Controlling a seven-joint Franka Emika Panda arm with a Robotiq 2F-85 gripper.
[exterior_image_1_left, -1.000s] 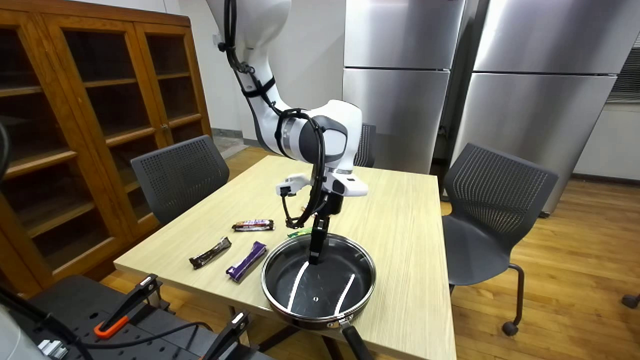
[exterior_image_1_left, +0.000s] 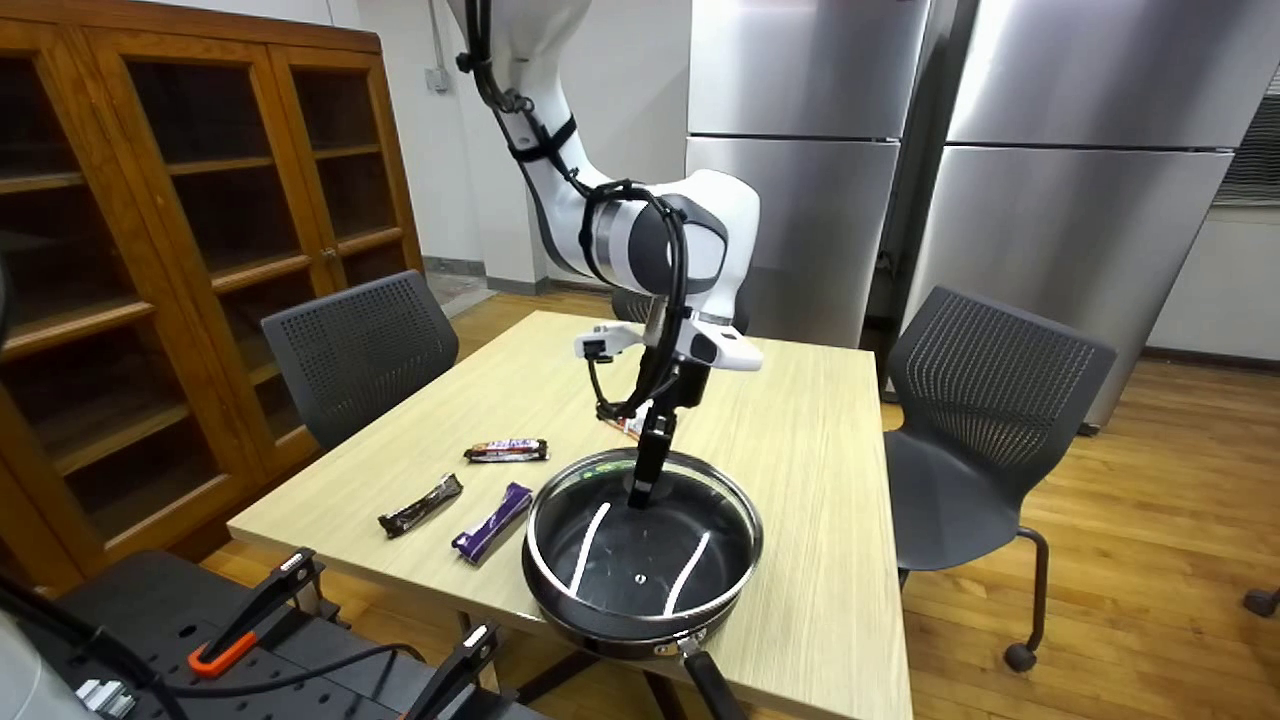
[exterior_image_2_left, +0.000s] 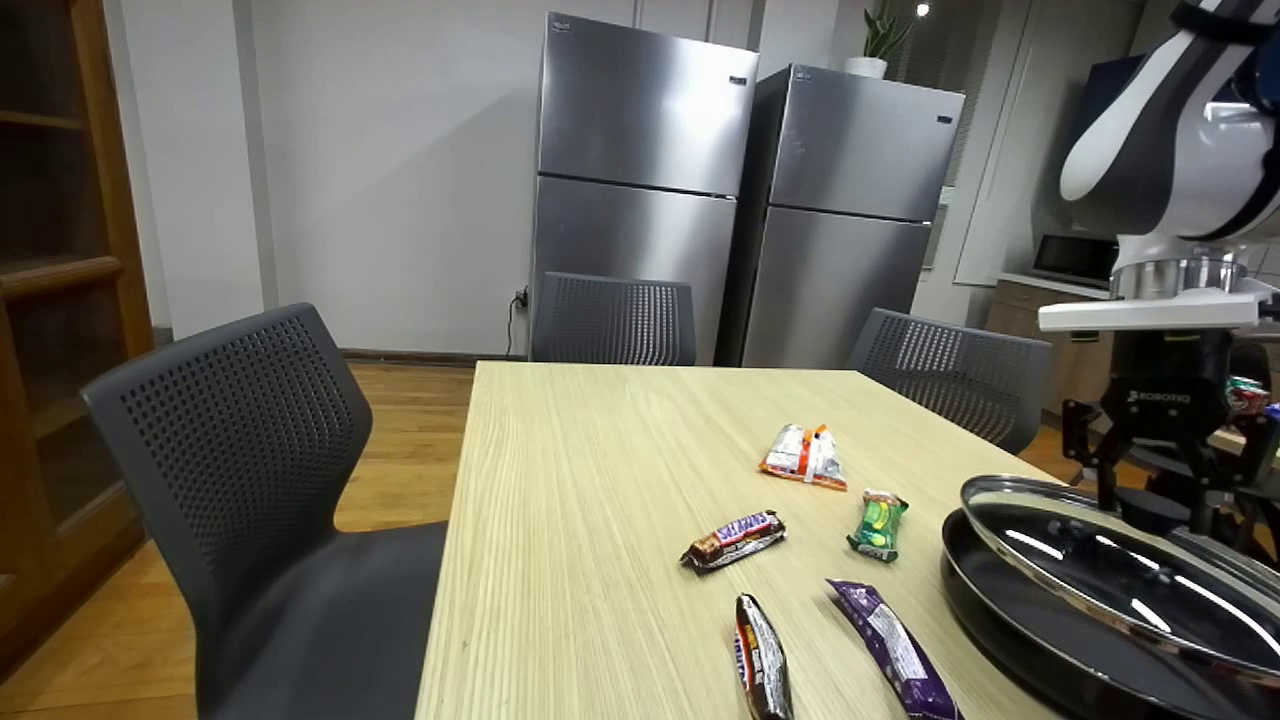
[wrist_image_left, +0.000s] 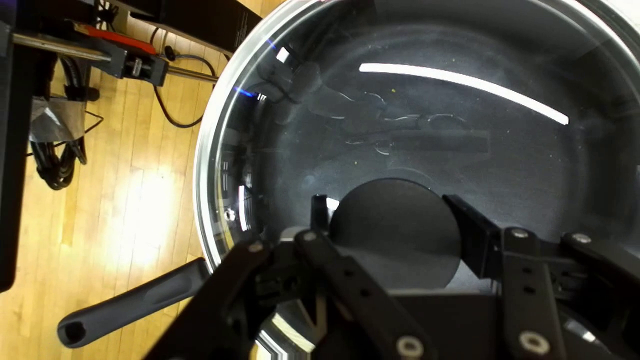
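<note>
A glass lid (exterior_image_1_left: 756, 528) with a metal rim hangs tilted over the black pan (exterior_image_1_left: 642, 640), part of its rim raised clear of the pan in exterior view 2. My gripper is shut on the lid's round black knob (wrist_image_left: 396, 240), one finger on each side of it. The pan's handle (wrist_image_left: 135, 300) points out past the table's front edge. Through the glass the pan looks empty.
Left of the pan lie a purple bar (exterior_image_1_left: 492, 524), a dark bar (exterior_image_1_left: 420, 506) and a Snickers bar (exterior_image_1_left: 506, 451). A green packet (exterior_image_2_left: 879, 526) and a white-orange bag (exterior_image_2_left: 804, 457) lie farther back. The table's right side is clear.
The lid has risen off the pan, held in my gripper, and shifted slightly right. The arm has moved up and right; the pan and snacks stay where they were.
</note>
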